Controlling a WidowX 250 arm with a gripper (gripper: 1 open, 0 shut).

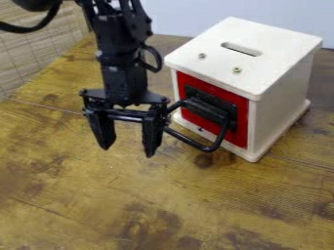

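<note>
A white box (280, 68) with a slot and two bolts on top stands on the wooden table. Its red front panel (196, 81) carries a black plate with a looped black handle (209, 145) sticking out toward the lower left. My gripper (124, 137) hangs just left of the handle, fingers open and pointing down with nothing seen between them. Its right side overlaps or comes close to the handle's left end; whether they touch I cannot tell.
The wooden table (117, 205) is clear in front and to the left. A woven mat or screen (26, 63) is at the back left, and a pale wall lies behind the box.
</note>
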